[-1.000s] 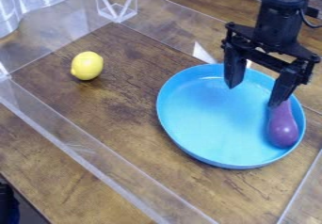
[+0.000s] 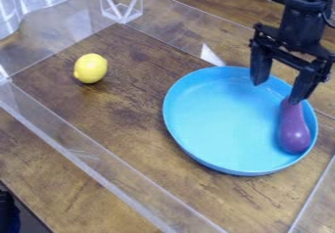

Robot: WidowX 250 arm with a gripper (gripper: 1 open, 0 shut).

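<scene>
A purple eggplant [image 2: 293, 129] lies on the right side of a round blue plate [image 2: 216, 119]. Above the plate's right part hangs my black gripper [image 2: 283, 70], fingers apart and pointing down, with nothing seen between them; one finger is near the eggplant's stem end.
A yellow lemon [image 2: 90, 68] rests on the wooden table [image 2: 98, 129] at the left. Clear plastic walls run along the left and front edges, with free table between lemon and plate.
My gripper has risen slightly and moved a little to the right, away from the plate's middle. The plate and lemon look unmoved.
</scene>
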